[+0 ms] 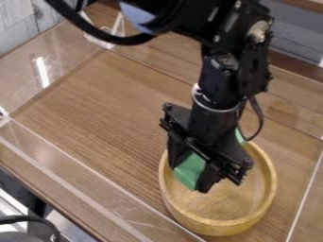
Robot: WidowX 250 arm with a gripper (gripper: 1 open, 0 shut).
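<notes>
My black gripper [202, 147] hangs down over a shallow round yellow bowl [214, 212] near the front right. It is shut on a green object [190, 168], held tilted at the bowl's left part. Part of the green thing is hidden by the fingers, and more green shows behind the gripper at the bowl's back.
The wooden table [89, 123] is clear on the left and at the back. Black cables lie at the lower left corner and along the top.
</notes>
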